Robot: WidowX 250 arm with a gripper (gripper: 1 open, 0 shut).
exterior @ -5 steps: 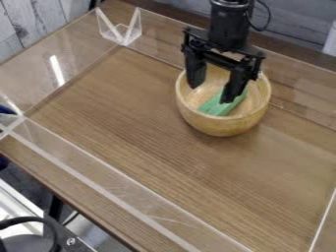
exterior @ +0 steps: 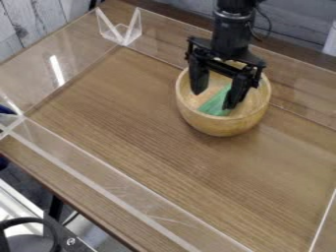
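The black gripper (exterior: 218, 71) reaches down from the top centre over a round wooden bowl (exterior: 206, 122), its two fingers spread open and lowered into the bowl on either side. A green object (exterior: 217, 102) lies inside the bowl between the fingers, partly hidden by the right finger. I cannot tell whether the fingers touch it.
The wooden table (exterior: 118, 148) is largely clear to the left and front. A small transparent wire-like shape (exterior: 120, 27) stands at the back left. A dark ring-shaped object (exterior: 27, 226) sits at the lower left edge.
The gripper has shifted slightly and dipped a little into the bowl, its fingers still apart. The green object is now more covered by the right finger.
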